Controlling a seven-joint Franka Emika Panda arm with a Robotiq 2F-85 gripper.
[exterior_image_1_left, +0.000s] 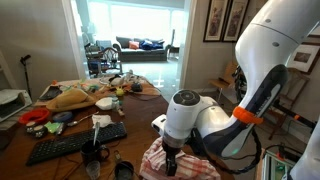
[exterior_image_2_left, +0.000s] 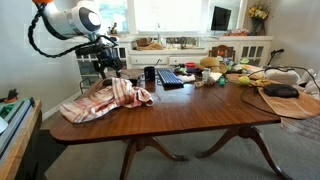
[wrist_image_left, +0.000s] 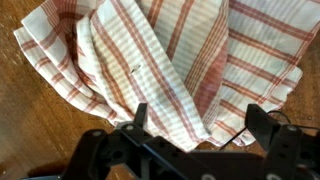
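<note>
A white cloth with red and dark stripes lies crumpled in loose folds on the wooden table; the wrist view shows this striped cloth spread beneath my gripper. My gripper is open, its dark fingers wide apart at either side of the frame's lower part, with nothing held between them. In exterior view 1 the gripper points down right at the cloth, partly hiding it. From exterior view 2 the cloth covers the table's left end. Whether the fingertips touch the fabric, I cannot tell.
A black keyboard, a dark mug and another dark cup stand left of the cloth. Farther back are bowls, toys and other clutter. Much of the tabletop right of the cloth is bare.
</note>
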